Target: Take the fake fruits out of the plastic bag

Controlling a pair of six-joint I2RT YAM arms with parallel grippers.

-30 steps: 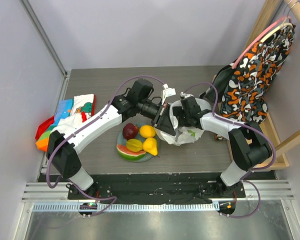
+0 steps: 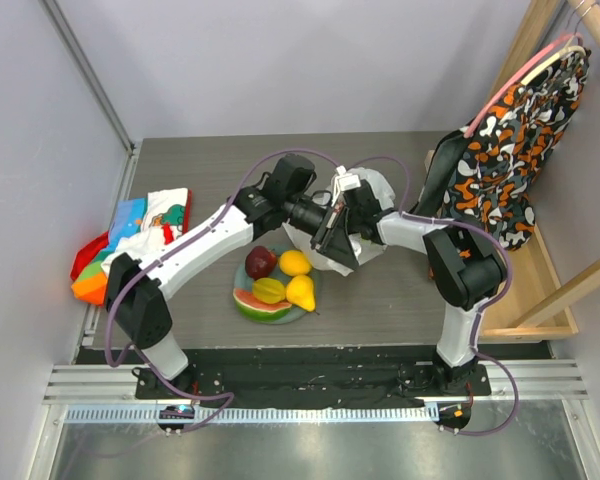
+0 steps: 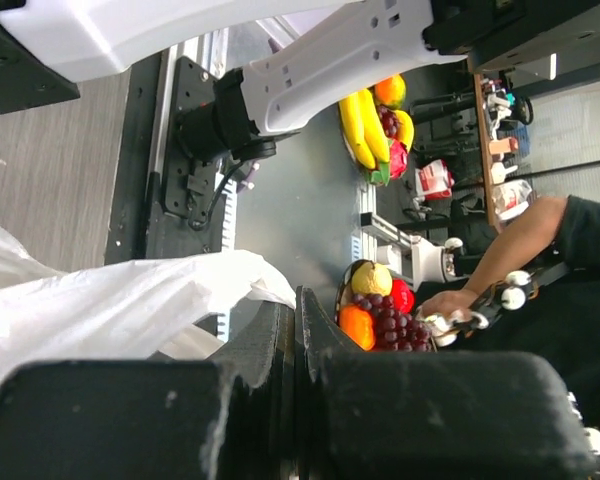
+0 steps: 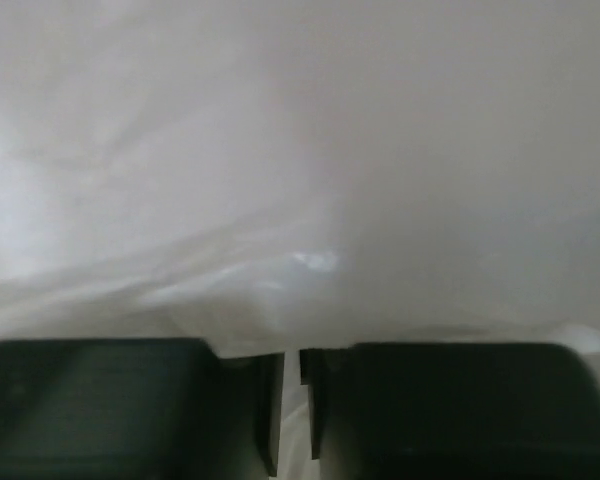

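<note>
In the top view the white plastic bag point(image 2: 374, 182) is bunched under both grippers. My left gripper is shut, with a gathered edge of the bag point(image 3: 160, 300) pinched at its fingertips. White plastic fills the right wrist view in front of my right gripper, whose fingers stand a small gap apart; only plastic shows in that gap. From above, the left gripper partly covers the right one. A grey-blue plate point(image 2: 309, 312) holds a dark red apple point(image 2: 260, 262), a lemon point(image 2: 294, 263), a star fruit point(image 2: 269, 291), a pear point(image 2: 300, 292) and a watermelon slice point(image 2: 261, 308).
Folded colourful cloths point(image 2: 145, 230) lie at the table's left side. On the right, a wooden rack point(image 2: 540, 290) carries a camouflage-patterned garment point(image 2: 500, 150). Bare tabletop shows behind the arms and at the front right.
My right gripper has moved left, close under the left gripper, and the bag has been pushed and crumpled leftward with it. The left arm has stayed almost still. The plated fruits look unchanged.
</note>
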